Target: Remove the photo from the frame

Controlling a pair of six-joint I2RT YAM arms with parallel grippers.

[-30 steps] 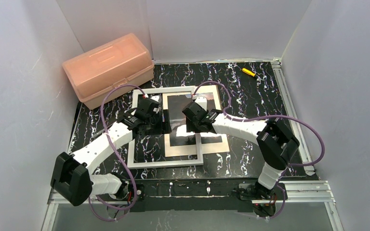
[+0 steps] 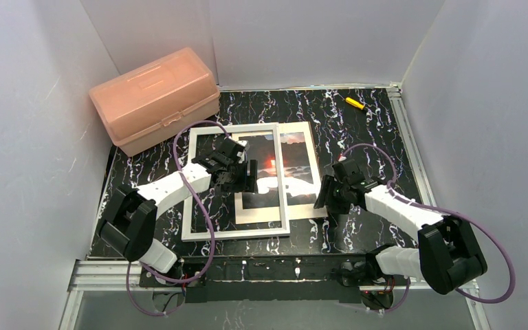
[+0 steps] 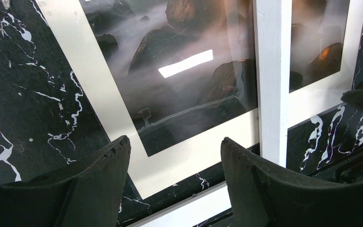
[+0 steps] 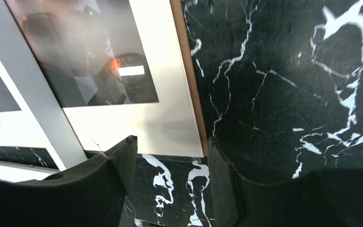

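The white frame lies flat on the dark table. Across its right bar sits the photo panel with its cream border, partly inside the frame and partly beyond it. In the left wrist view, my left gripper is open above the panel's lower edge, nothing between its fingers. The bar crosses over the panel there. My right gripper stands open above the panel's lower right corner. In the right wrist view, the panel's brown side edge runs down to between the fingers, with no grip on it visible.
A pink case stands at the back left. The yellow screwdriver lies at the back right. Bare marble-patterned table stretches right of the panel. Purple cables loop along both arms.
My right arm has swung right, from over the frame's right bar to the panel's right corner. My left gripper has shifted slightly right. The frame and panel have not moved.
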